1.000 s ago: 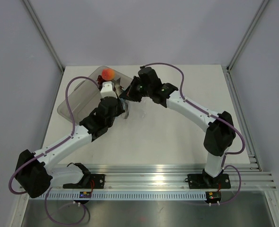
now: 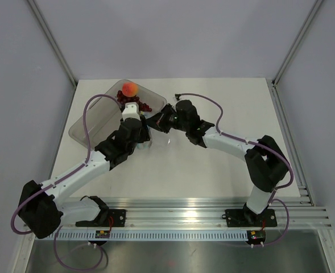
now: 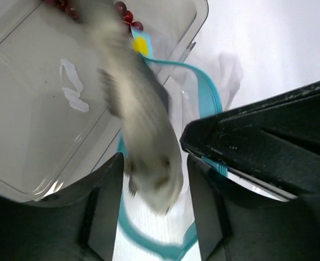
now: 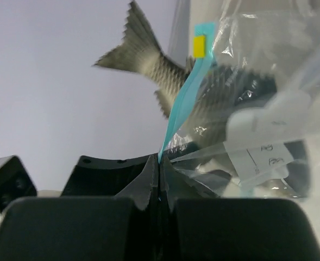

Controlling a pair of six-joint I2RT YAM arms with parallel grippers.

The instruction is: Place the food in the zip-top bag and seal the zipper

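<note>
A grey fish [image 3: 149, 152] hangs between the part open fingers of my left gripper, over the teal-rimmed mouth of the clear zip bag [image 3: 206, 92]; it is blurred, and whether the fingers touch it is unclear. In the right wrist view the fish's tail [image 4: 127, 49] shows above the bag's teal zipper [image 4: 187, 92]. My right gripper is shut on the bag's edge at that zipper. In the top view both grippers meet at the tray's right side.
The clear tray [image 2: 87, 128] holds red grapes [image 2: 141, 105] and a peach [image 2: 129, 89] at back left. The white board [image 2: 224, 170] is clear at front and right.
My right gripper has moved slightly toward the front of the table. The fish, visible between the grippers earlier, is now mostly hidden in the top view. The left arm has barely moved.
</note>
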